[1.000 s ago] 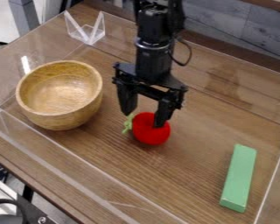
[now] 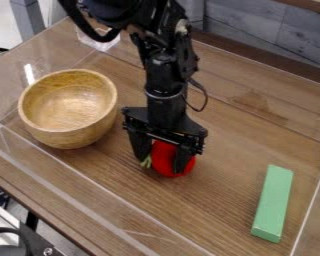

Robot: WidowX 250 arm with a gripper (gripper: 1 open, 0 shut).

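Note:
My black gripper (image 2: 164,137) is open and down low over a red round object (image 2: 175,165), its fingers around it and covering much of it. A bit of green shows at the object's left side, as of a stem or leaves. Whether the fingers touch it I cannot tell.
A tan bowl (image 2: 69,105) sits on the wooden table (image 2: 149,220) to the left. A pale green bar (image 2: 272,203) lies at the right front. A clear object (image 2: 96,30) is at the back left, partly hidden. The front middle and back right are clear.
My gripper has come down and toward the front of the table, over the red object, which is now more hidden and appears slightly lower in view.

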